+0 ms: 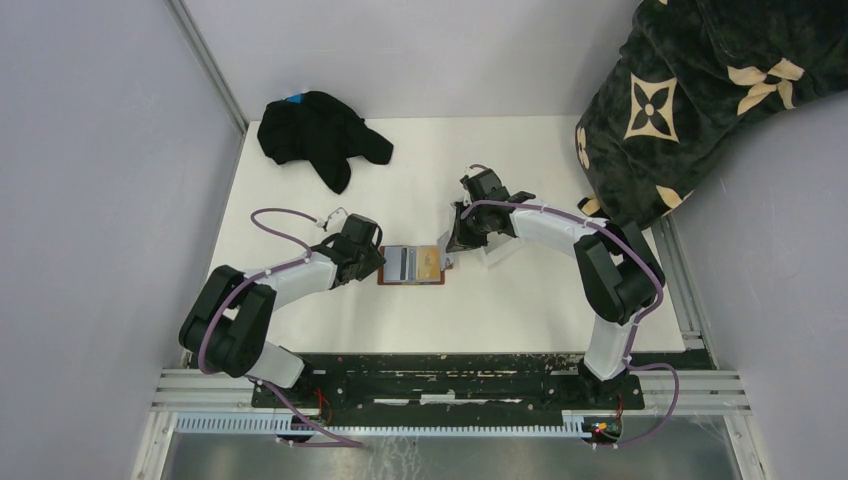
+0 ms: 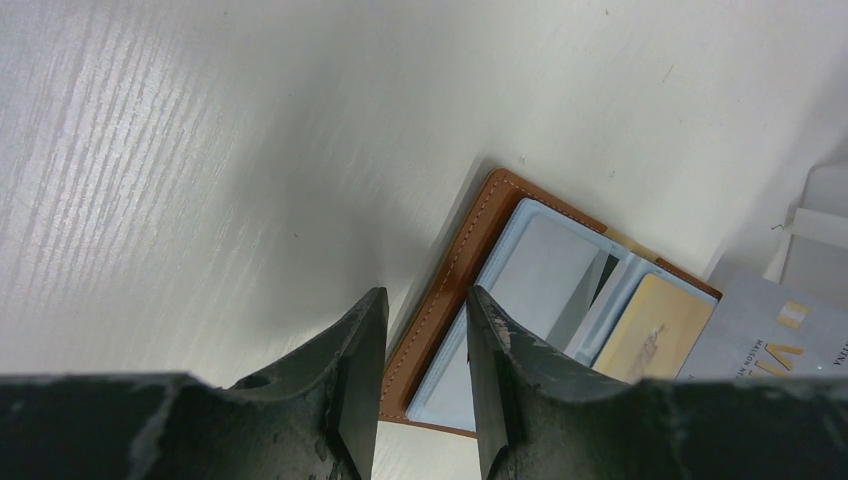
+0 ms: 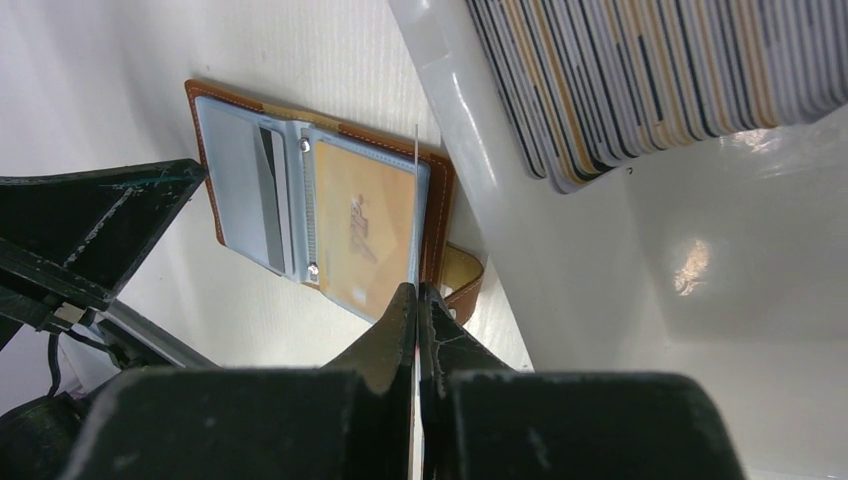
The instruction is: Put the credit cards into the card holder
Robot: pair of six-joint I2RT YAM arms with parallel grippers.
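Observation:
The brown card holder [image 1: 411, 282] lies unfolded on the white table, with a tan card [image 3: 360, 220] under its clear sleeve. My left gripper stands open at the holder's left edge, one finger on either side of the brown border in the left wrist view; contact cannot be told. My right gripper is shut on a thin grey card [image 2: 775, 325]. That card appears edge-on in the right wrist view, upright over the holder's right part. Whether it touches the holder is unclear.
Right of the holder, a white box [image 3: 490, 200] contains a row of several cards [image 3: 660, 75], under the right arm. A black cloth [image 1: 320, 135] lies at the back left; a dark patterned cushion [image 1: 690, 110] leans in at back right. The front of the table is clear.

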